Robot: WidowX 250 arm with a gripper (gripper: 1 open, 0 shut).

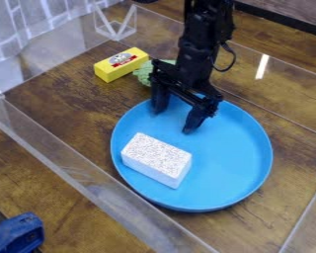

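Observation:
A black robot arm reaches down from the top centre, its gripper [177, 111] low over the back of a blue round plate [231, 158]. Its dark fingers are apart, open and empty. A white speckled block [157, 157] lies on the front left of the plate, apart from the gripper. Just behind the gripper is a green object [149, 74], partly hidden by the arm.
A yellow and red box [119, 63] lies at the back left. A blue object [16, 233] sits at the bottom left corner. Wooden table is clear to the left and right of the plate; a clear strip runs along the left.

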